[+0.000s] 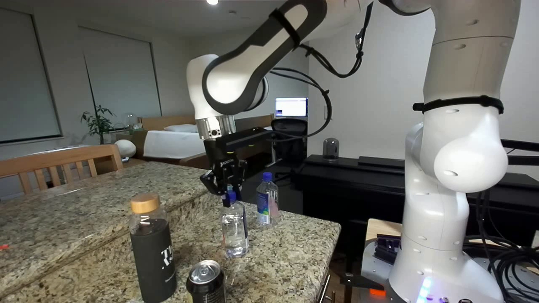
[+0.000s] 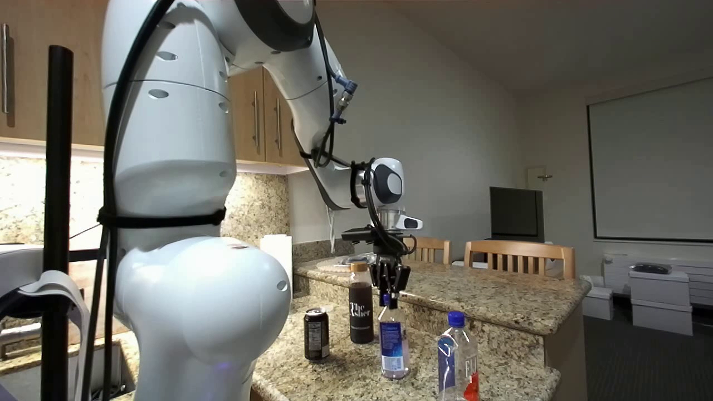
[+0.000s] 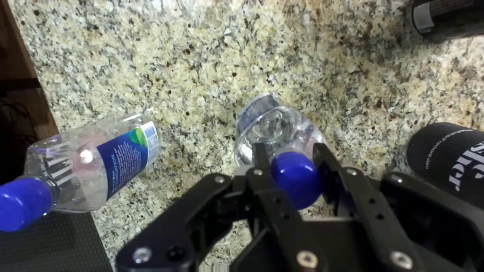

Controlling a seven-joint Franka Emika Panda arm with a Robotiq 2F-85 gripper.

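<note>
A clear water bottle with a blue cap and a blue label is on the granite counter, leaning slightly in exterior view 1. From above, my gripper is shut on its top, one black finger on either side of the cap and neck. Whether its base still touches the stone I cannot tell. A second clear bottle, also blue-capped, stands apart near the counter's far edge; the wrist view has this bottle on the left.
A dark bottle with a wooden lid and a black can stand on the same counter. Behind the held bottle rises a higher granite ledge. Bare counter lies between the objects.
</note>
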